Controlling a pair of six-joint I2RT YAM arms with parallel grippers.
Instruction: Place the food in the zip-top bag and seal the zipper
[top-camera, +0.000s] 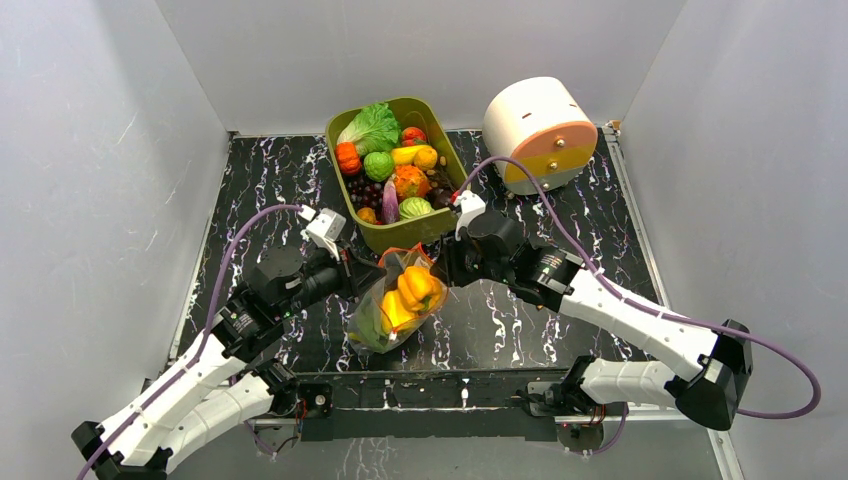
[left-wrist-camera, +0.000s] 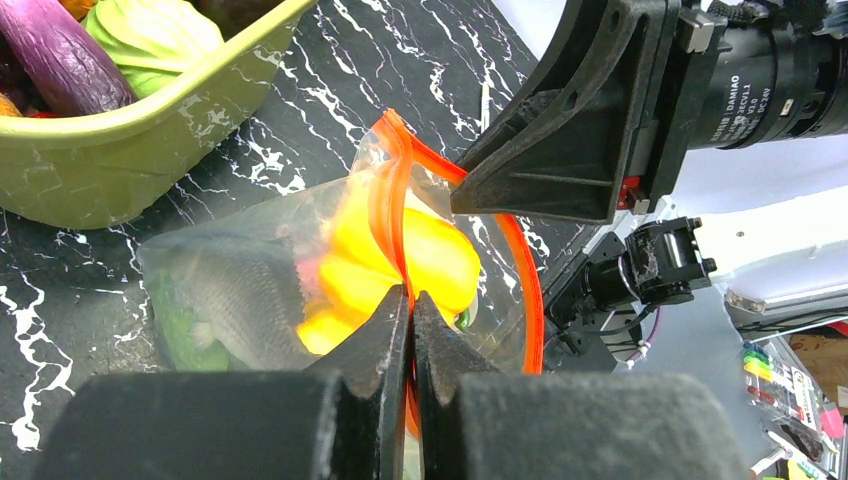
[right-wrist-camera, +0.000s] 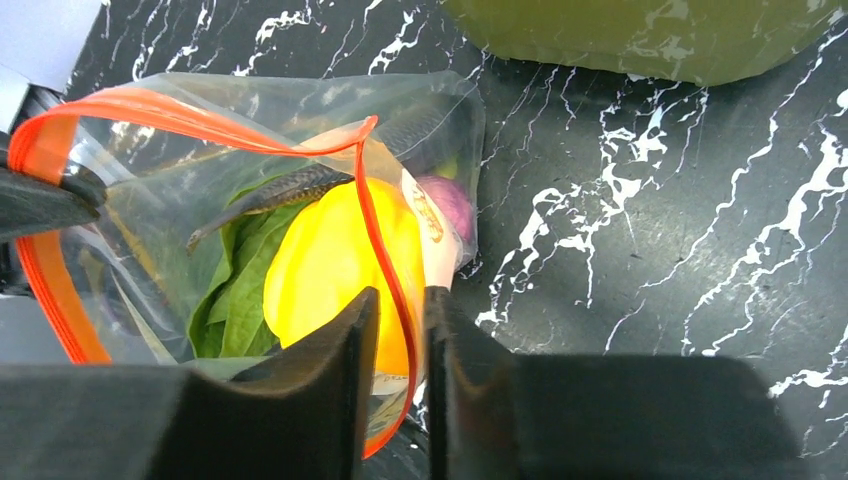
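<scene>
The zip top bag (top-camera: 375, 330) with orange zipper stands at centre front, holding a yellow pepper (top-camera: 418, 288), green leaves (right-wrist-camera: 240, 280), a fish (right-wrist-camera: 290, 188) and something purple (right-wrist-camera: 447, 205). My left gripper (top-camera: 352, 275) is shut on the bag's zipper edge (left-wrist-camera: 398, 220), as the left wrist view shows. My right gripper is at the bag's right side, part open, with the zipper strip running between or just behind its fingertips; contact is unclear.
A green basket (top-camera: 445, 225) of vegetables stands directly behind the bag. A white and orange rounded container (top-camera: 525, 110) sits at back right. Grey walls bound the dark marbled surface.
</scene>
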